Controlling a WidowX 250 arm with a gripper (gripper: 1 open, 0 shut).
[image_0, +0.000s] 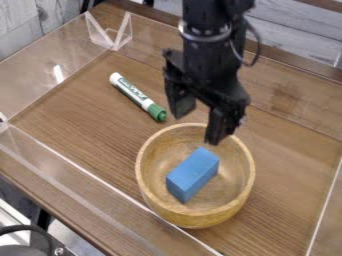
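My gripper (201, 100) hangs in the upper middle of the camera view, dark and blurred, its fingers open and pointing down. Below it a yellow bowl (160, 200) holds a blue block (193, 173), which lies tilted diagonally inside. The gripper is above and behind the block, apart from it. A green and white marker (138, 96) lies left of the gripper on the wooden surface.
The wooden table (67, 140) is clear to the left and right of the bowl. A clear plastic piece (104, 32) sits at the upper left, near the pale wall edge along the back.
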